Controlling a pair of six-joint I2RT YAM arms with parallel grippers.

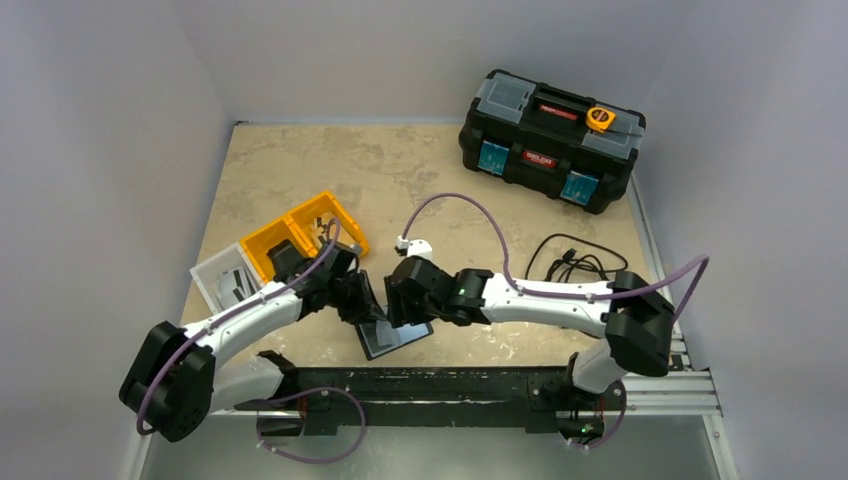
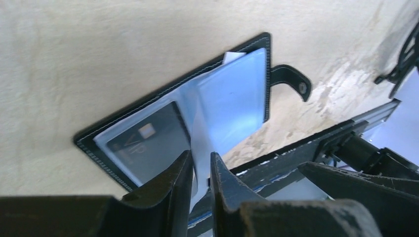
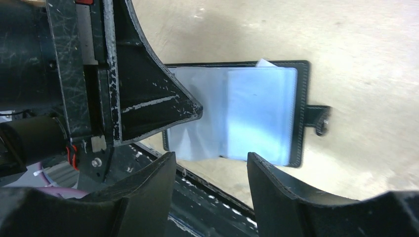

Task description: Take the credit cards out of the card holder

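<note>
The card holder (image 2: 232,98) lies open on the table near its front edge, with clear bluish sleeves, a dark card (image 2: 148,140) under one and a white corner poking out at the top. A translucent sleeve stands raised between the fingertips of my left gripper, which are slightly apart; whether they touch it is unclear. My right gripper stands open over the holder's lower edge in the right wrist view. The left gripper's body covers part of the holder there.
Yellow bins (image 1: 258,240) and a white tray (image 1: 205,275) stand at left. A black toolbox (image 1: 540,140) with a tape measure is at back right. Black cables (image 1: 590,262) lie at right. The middle back of the table is clear.
</note>
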